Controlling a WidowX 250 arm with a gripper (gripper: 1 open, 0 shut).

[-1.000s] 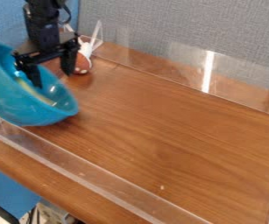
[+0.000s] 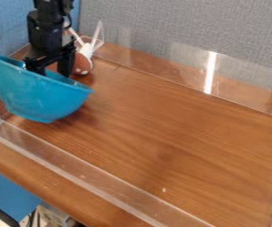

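A blue bowl sits at the left end of the wooden table, tipped so its far rim is low and its near outer side faces the camera. My black gripper is at the bowl's back rim, its fingertips partly hidden by the bowl, so it is hard to see whether it is open or shut. The bowl's inside is mostly out of sight.
A white and pinkish object with arms stands behind the gripper at the back left. The wooden table is clear across the middle and right, bordered by clear walls and a grey padded back panel.
The bowl has tilted and shifted over the last second; the yellow item seen inside it a second ago is now hidden. The gripper has moved slightly.
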